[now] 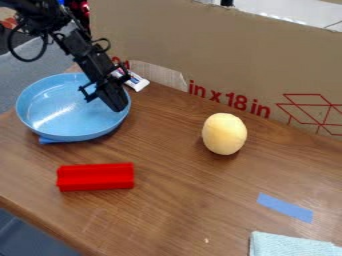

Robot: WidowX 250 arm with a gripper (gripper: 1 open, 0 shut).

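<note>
My gripper (107,92) is at the right rim of a shallow blue bowl (60,110), at the back left of the table; it looks shut, with nothing clearly visible between its fingers. Just behind it lies a small white packet (131,76), partly hidden by the gripper. Under the bowl's front edge a strip of blue shows.
A red block (95,176) lies front left, and a pale yellow oval object (225,133) stands at centre right. Blue tape (285,208) and a light cloth (290,246) are at the right. A cardboard wall (227,60) closes the back. The middle front is clear.
</note>
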